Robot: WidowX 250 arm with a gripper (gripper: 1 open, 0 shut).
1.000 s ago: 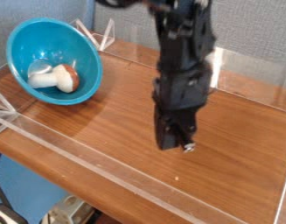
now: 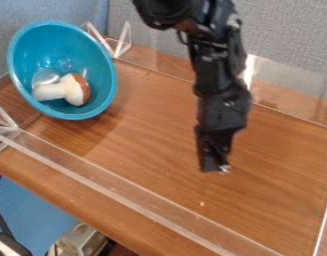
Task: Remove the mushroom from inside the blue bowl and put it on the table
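Note:
The mushroom [image 2: 70, 89], pale with a brownish cap, lies on its side inside the blue bowl [image 2: 106, 62] at the upper left. The bowl is tipped toward the camera, so its inside shows. To the right of the bowl, over the middle of the table, my dark gripper [image 2: 215, 168] points downward. It is well apart from the bowl and mushroom. Its fingertips are small and blurred, and whether they are apart or together does not show.
The brown wooden table [image 2: 139, 150] is bare in front of and around the gripper. Clear low edging [image 2: 139, 205] runs along its near left side. Clear plastic brackets [image 2: 119, 40] stand close to the bowl. A grey wall rises behind.
The arm has shifted slightly right, blurred with motion. The bowl and mushroom have stayed in place.

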